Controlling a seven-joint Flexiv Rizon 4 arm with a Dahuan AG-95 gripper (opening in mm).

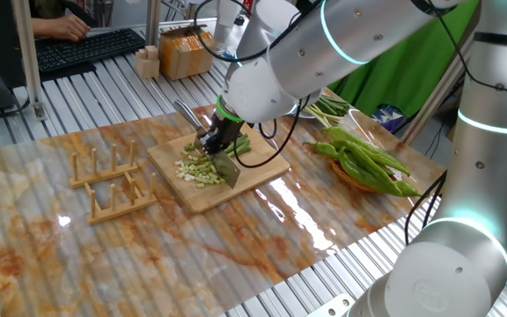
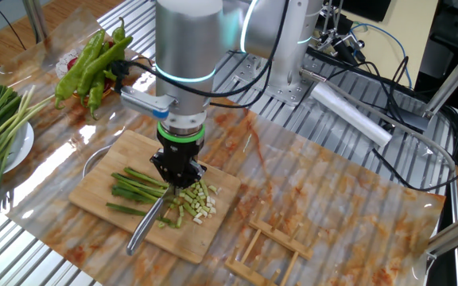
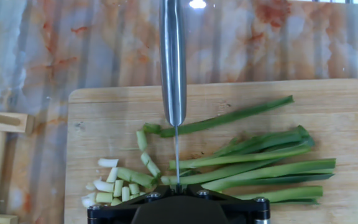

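A knife with a steel handle (image 3: 173, 68) is held by my gripper (image 2: 178, 176), which is shut on it over the cutting board. Its broad blade (image 1: 227, 169) points down among the scallions, and the handle sticks out past the fingers. Whole green stalks (image 3: 253, 168) lie on one side of the blade in the wrist view. Cut pale pieces (image 3: 114, 190) are heaped on the other side. The wooden cutting board (image 1: 205, 201) rests flat on the marbled table. Whether the blade's edge touches the board is hidden.
A wooden peg rack (image 1: 121, 210) stands beside the board. Green peppers (image 1: 363, 163) fill a basket on the other side, near a plate of uncut scallions (image 2: 2, 135). A keyboard (image 1: 91, 50) with a person's hand lies beyond the table. The table's front is clear.
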